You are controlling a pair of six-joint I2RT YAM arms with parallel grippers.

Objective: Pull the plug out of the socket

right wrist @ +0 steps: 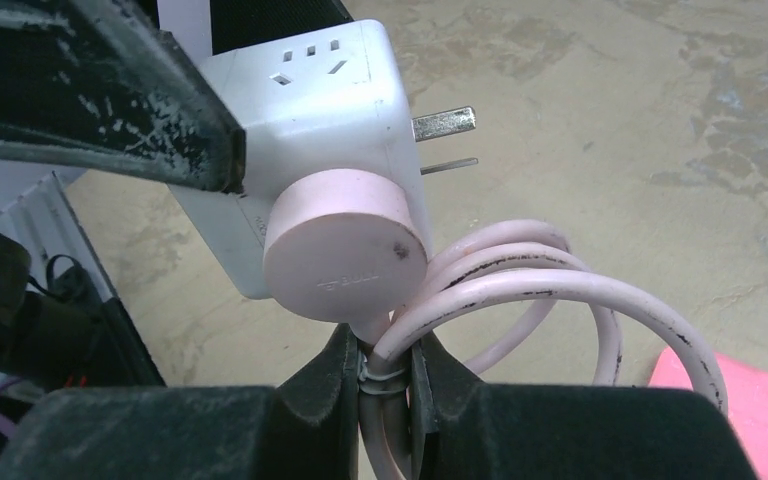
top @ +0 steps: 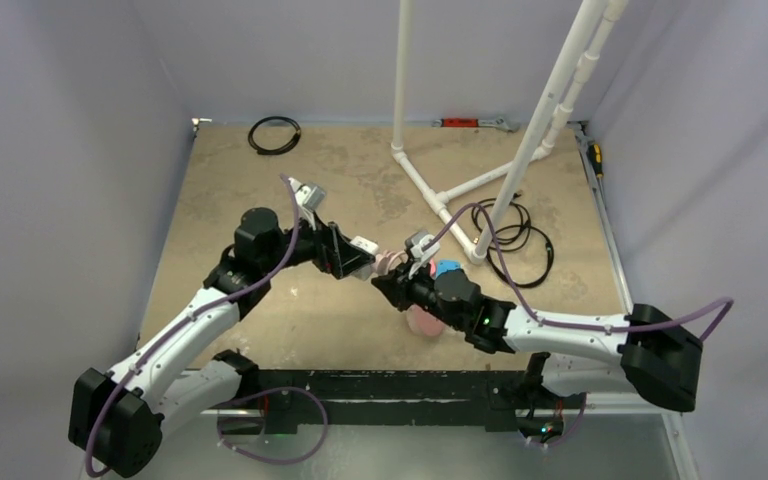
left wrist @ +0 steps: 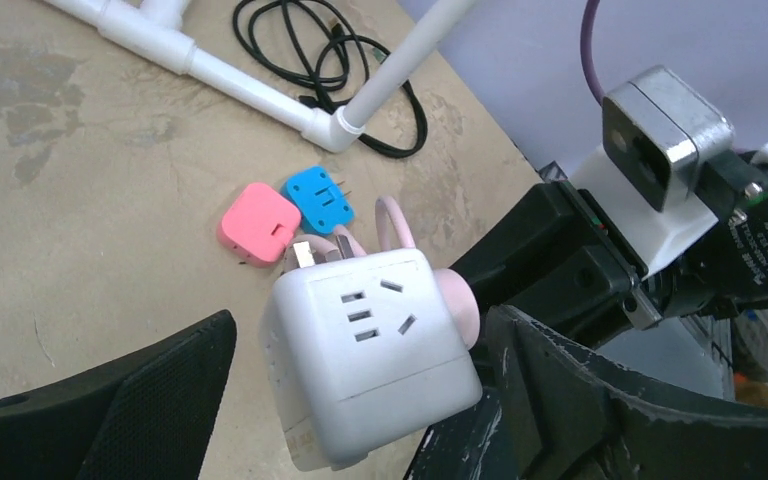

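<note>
The white cube socket (left wrist: 380,335) stands off the table between the fingers of my left gripper. A gap shows between the left finger and the cube; the right finger is very near its other side, so the fingers look open around it. The round pink plug (right wrist: 345,250) sits against one face of the socket. Just below the plug, my right gripper has its fingers closed on the looped pink cable (right wrist: 580,290). Two metal prongs (right wrist: 445,123) stick out of another socket face.
A pink adapter (left wrist: 260,222) and a blue adapter (left wrist: 318,198) lie on the table. White pipes (top: 470,185) and a coiled black cable (top: 525,240) stand behind my right arm. The table's left middle is clear.
</note>
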